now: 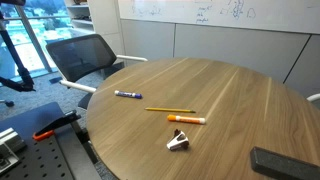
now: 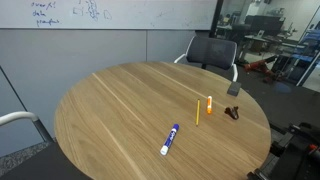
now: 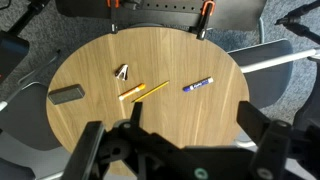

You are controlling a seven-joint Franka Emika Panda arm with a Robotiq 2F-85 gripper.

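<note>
On the round wooden table lie a blue-and-white marker (image 1: 128, 94) (image 2: 170, 139) (image 3: 197, 84), a thin yellow pencil (image 1: 170, 109) (image 2: 197, 112) (image 3: 152, 91) and an orange marker with a white band (image 1: 187, 119) (image 2: 210, 104) (image 3: 132, 91). A small dark-and-white staple remover (image 1: 178, 141) (image 3: 122, 72) sits nearby. The black block (image 1: 285, 164) (image 2: 233, 89) (image 3: 66, 94), eraser-like, is near the table edge. My gripper shows as dark shapes low in the wrist view, high over the table; whether it is open or shut is unclear.
Chairs stand around the table, one with a mesh back (image 1: 85, 55) (image 2: 212, 52). A whiteboard (image 1: 230, 14) hangs on the wall behind. Much of the tabletop (image 2: 125, 95) is bare. A dark mount (image 1: 55, 150) adjoins the table's edge.
</note>
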